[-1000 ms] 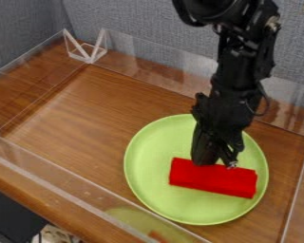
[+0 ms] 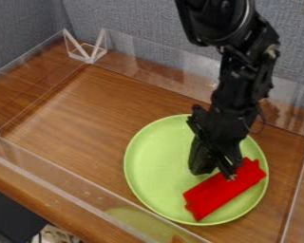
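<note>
A green round plate (image 2: 161,166) lies on the wooden table. On its right part rests a red block (image 2: 222,195), tilted diagonally from lower left to upper right. My black gripper (image 2: 208,159) is low over the plate, just above and left of the block's upper end, its fingers shut with nothing visible between them. Whether the fingertips touch the plate or block, I cannot tell.
The wooden table (image 2: 79,114) is clear to the left. A white wire frame (image 2: 85,49) stands at the back left corner. Clear low walls edge the table.
The red block has turned from nearly horizontal to diagonal since a second ago. My gripper has moved a little lower over the plate.
</note>
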